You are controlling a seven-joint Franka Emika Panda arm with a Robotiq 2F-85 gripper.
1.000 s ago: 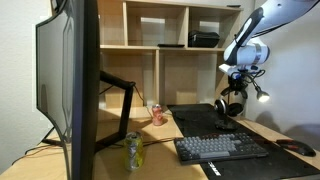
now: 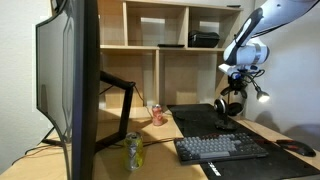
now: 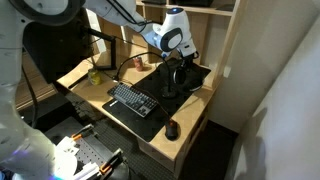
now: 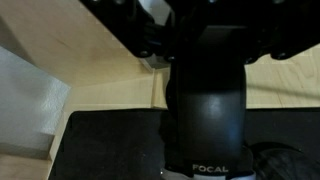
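Observation:
Black headphones (image 4: 210,120), their band printed "FOCAL", fill the middle of the wrist view. My gripper (image 2: 238,83) is shut on the headband. In exterior view 1 the headphones (image 2: 236,108) hang below the gripper, over the far right of the desk. From exterior view 2, the dark headphones (image 3: 180,76) show under the white arm, above the black desk mat. A dark upright object, possibly a stand, is close by; whether the headphones touch it I cannot tell.
A keyboard (image 2: 220,147) lies on the mat, with a black mouse (image 2: 296,147) to its right. Two cans stand left of it: a yellow-green can (image 2: 134,151) and a red can (image 2: 157,116). A large monitor (image 2: 55,80) blocks the left; wooden shelves (image 2: 142,48) line the back.

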